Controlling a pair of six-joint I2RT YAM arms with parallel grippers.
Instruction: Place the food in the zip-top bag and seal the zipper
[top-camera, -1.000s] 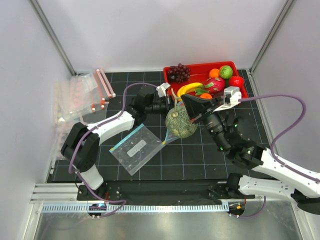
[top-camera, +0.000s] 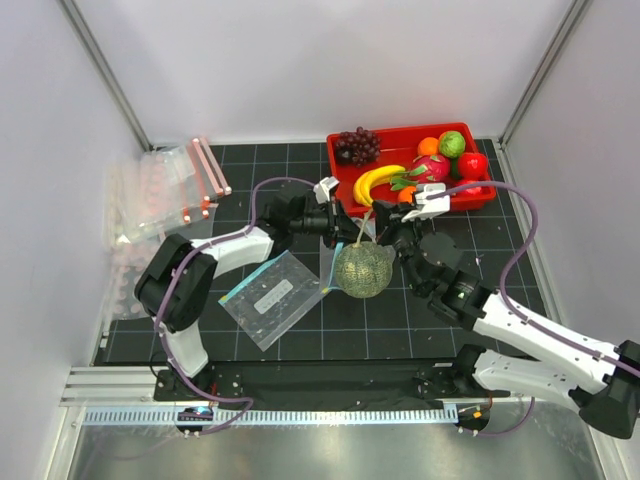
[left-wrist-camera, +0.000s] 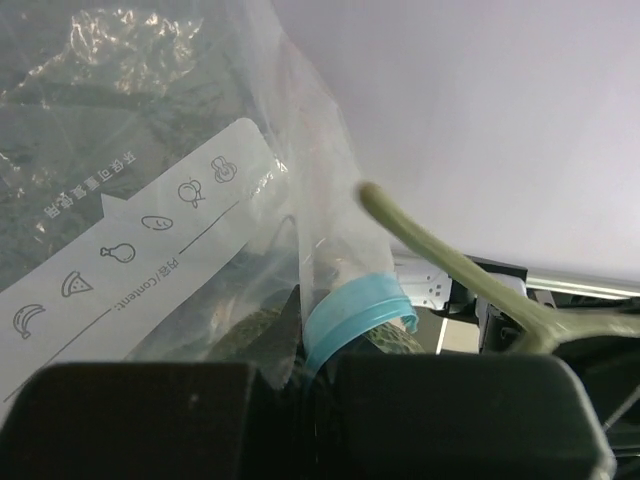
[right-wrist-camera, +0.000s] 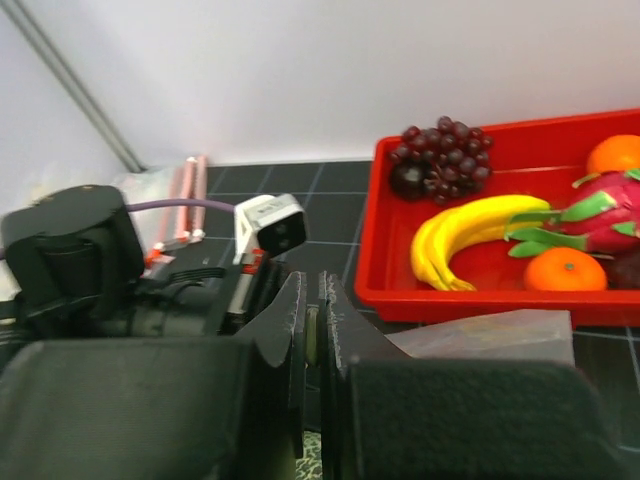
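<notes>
A netted green melon hangs by its stem at the table's middle, just below both grippers in the top view. My right gripper is shut on that stem; the green stem shows between its fingertips in the right wrist view. In the left wrist view the stem also rises beyond the fingers. My left gripper is shut on the edge of a clear zip top bag, beside its blue zip strip. Part of the melon shows behind the bag's film; whether it is inside the mouth I cannot tell.
Another clear bag with a white label lies flat at front left. More bags are at far left. The red bin at the back holds bananas, grapes and other fruit. Right front tiles are clear.
The melon has moved toward the front of the table and now hangs straighter below its stem. My right arm has shifted left. Blue bag edge shows beside the melon; the left gripper has moved slightly.
</notes>
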